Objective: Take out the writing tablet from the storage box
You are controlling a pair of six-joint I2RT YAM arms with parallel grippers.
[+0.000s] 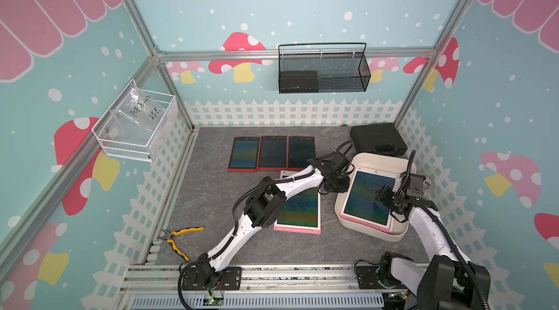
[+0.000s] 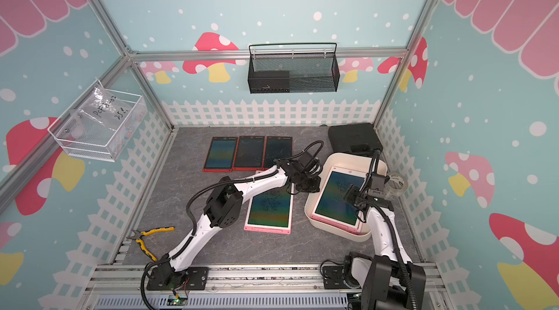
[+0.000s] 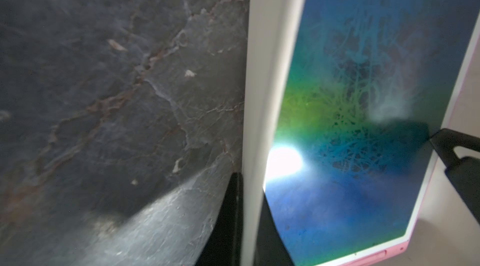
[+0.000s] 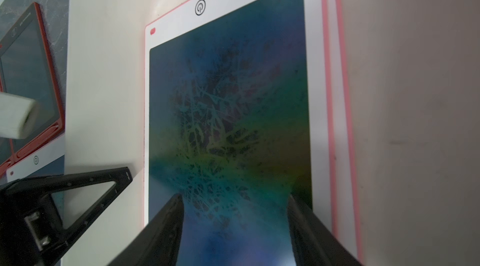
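The cream storage box [image 1: 378, 160] stands at the right of the table. A white-and-pink writing tablet [image 1: 368, 196] lies inside it, screen up. Along its right side in the right wrist view, a second pink edge [image 4: 341, 66] suggests another tablet beneath. My left gripper is shut with the box's thin left wall [image 3: 270, 81] between its fingers. My right gripper is over the tablet's screen, fingers part open and nothing between them. Whether its fingertips touch the screen I cannot tell.
Another pink tablet [image 1: 300, 211] lies left of the box, partly under my left arm. Behind it are red-framed tablets [image 1: 272, 152] in a row. A black case [image 1: 378, 138] stands behind the box; pliers [image 1: 183, 231] lie front left. Left table area is mostly clear.
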